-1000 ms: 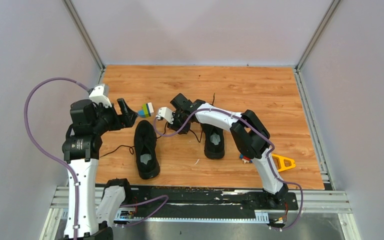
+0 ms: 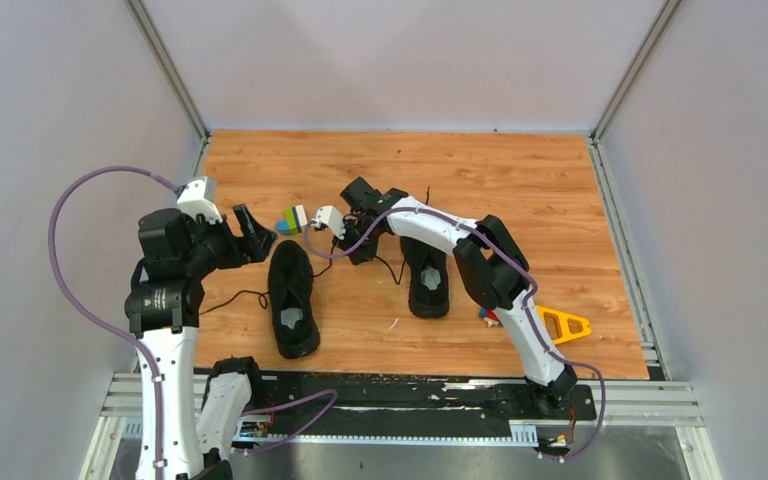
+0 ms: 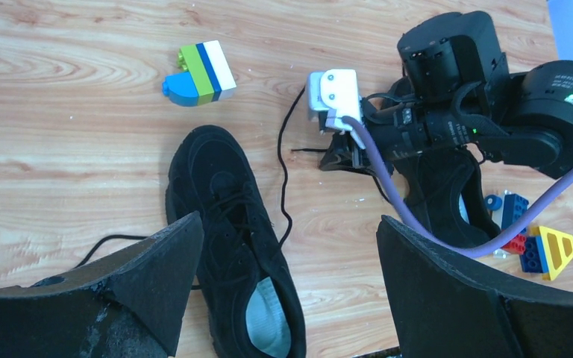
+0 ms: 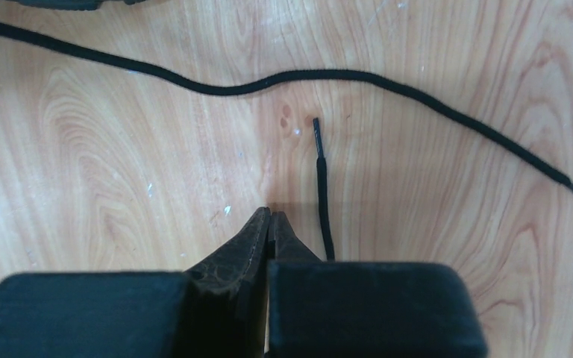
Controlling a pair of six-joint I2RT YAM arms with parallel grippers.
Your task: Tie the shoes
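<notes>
Two black shoes lie on the wooden table, the left shoe (image 2: 293, 300) clear to view and the right shoe (image 2: 427, 280) partly under my right arm. From the left shoe a black lace (image 3: 282, 149) runs across the gap toward the back. My left gripper is open above the left shoe, nothing between its fingers. Low between the shoes, my right gripper is shut, with nothing showing between its fingertips. Just beside them lies a loose lace end (image 4: 322, 179), apart from the fingers. Beyond it stretches the longer lace (image 4: 306, 75) with its tip free.
Behind the left shoe stands a small stack of toy blocks (image 3: 201, 73). A yellow toy piece (image 2: 565, 325) and other blocks lie at the right, near my right arm. The back of the table is bare. A purple cable (image 2: 480, 235) loops along the right arm.
My right gripper has shifted slightly toward the back of the table. Its fingers closed next to the loose lace end between the shoes and didn't catch it. The left arm has moved a little toward the front. Both shoes lie where they were.
</notes>
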